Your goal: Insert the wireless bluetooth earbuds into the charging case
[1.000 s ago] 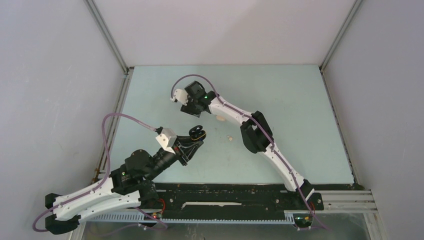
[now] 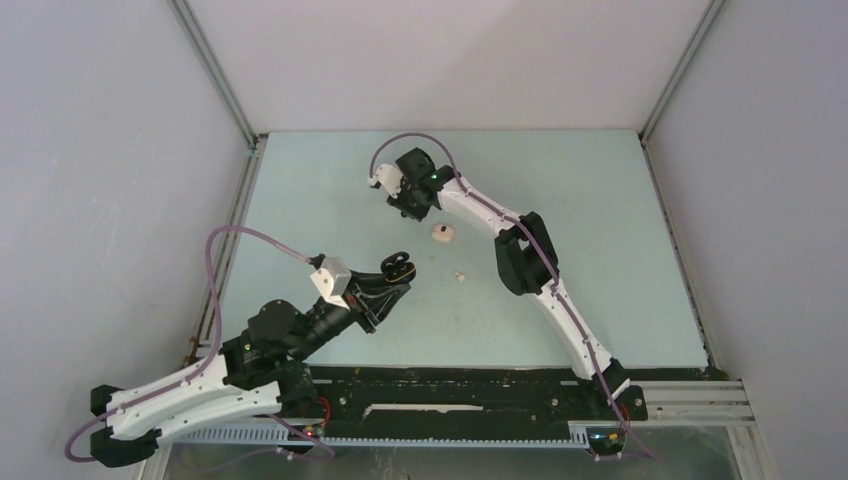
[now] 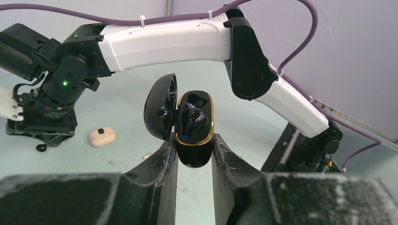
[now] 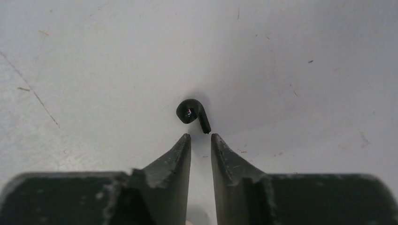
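The open black charging case with gold trim (image 3: 194, 149) is gripped upright by my left gripper (image 2: 387, 294), lid on its left side, with a glossy bud shape in one cavity and the other cavity looking empty. A black earbud (image 4: 187, 111) lies on the table, just beyond the fingertips of my right gripper, whose fingers are a little apart with nothing between them. In the top view my right gripper (image 2: 408, 208) is above and left of the pale case.
A pale pink case (image 2: 442, 232) lies mid-table, with a small pale piece (image 2: 460, 276) below it. The rest of the table (image 2: 600, 250) is clear. Walls border it at the back and sides.
My right arm has moved right and toward the back in the top view, uncovering more of the pale case. The left arm has barely moved.
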